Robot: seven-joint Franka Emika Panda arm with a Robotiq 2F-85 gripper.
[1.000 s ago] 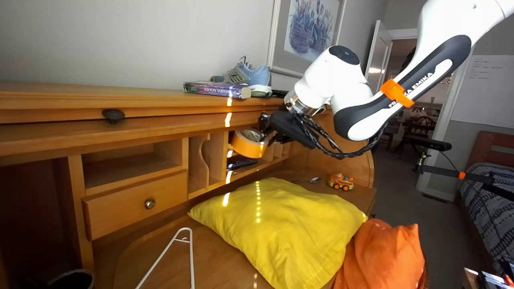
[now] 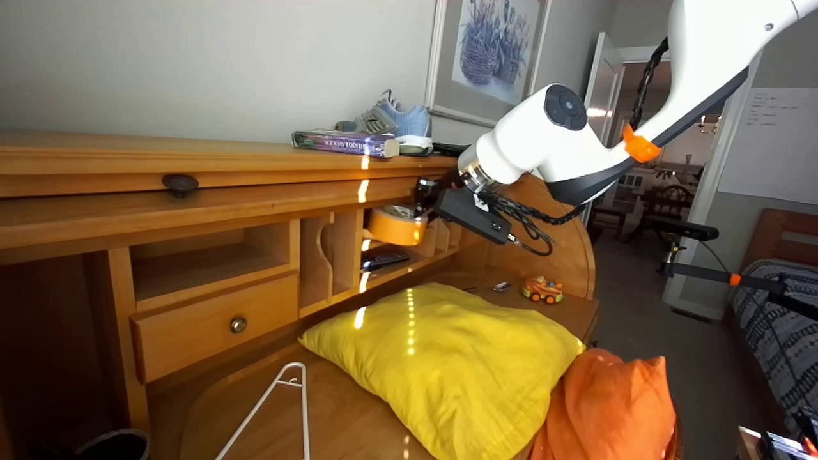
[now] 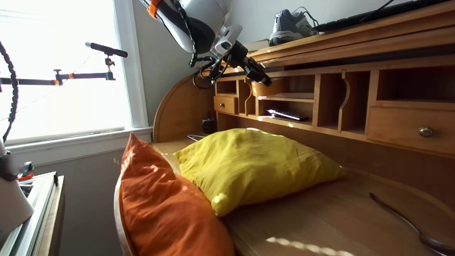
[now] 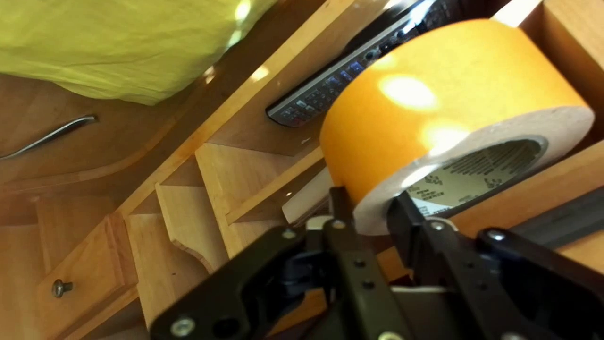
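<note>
A wide orange-yellow roll of tape (image 4: 447, 93) is held by its wall, one finger inside the ring and one outside, as the wrist view shows. My gripper is shut on it. In exterior view 1 the roll (image 2: 399, 227) is at the mouth of the upper middle cubby, close above the shelf board; whether it touches the board cannot be made out. From the other side, in exterior view 2, the roll (image 3: 266, 88) is partly hidden behind my gripper (image 3: 266, 81).
Below the roll lies a black remote (image 4: 339, 73) in the lower cubby. A yellow pillow (image 2: 445, 352) and an orange pillow (image 2: 613, 406) cover much of the desktop. A book (image 2: 345, 142) and a shoe (image 3: 292, 27) stand on top of the desk.
My wrist and forearm have rotated, and the tape roll has gone from tilted to nearly level at the cubby. It stays in my gripper; pillows and desk items have not moved.
</note>
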